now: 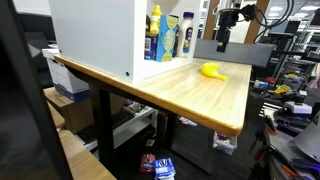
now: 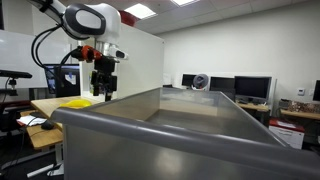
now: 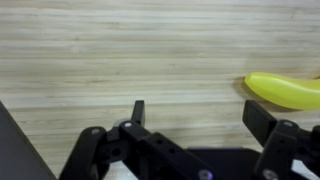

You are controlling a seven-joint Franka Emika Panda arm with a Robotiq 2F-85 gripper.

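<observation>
A yellow, banana-like object (image 3: 285,91) lies on the pale wooden tabletop (image 3: 120,60), at the right side of the wrist view and cut off by its edge. The same yellow object (image 1: 212,71) rests toward the table's far end in the first exterior view, and the second exterior view shows yellow (image 2: 74,103) beneath the arm. My gripper stands open above bare wood, its fingertips wide apart and nothing between them. The yellow object is beside the right finger in that view. From outside, the gripper (image 1: 222,46) hangs clear of the table.
A white cabinet (image 1: 98,35) occupies the near left of the table. Beside it stand a yellow bottle (image 1: 166,38) and a dark-capped container (image 1: 186,33). A grey panel (image 2: 190,112) fills the foreground of the second exterior view. Wood around the yellow object is clear.
</observation>
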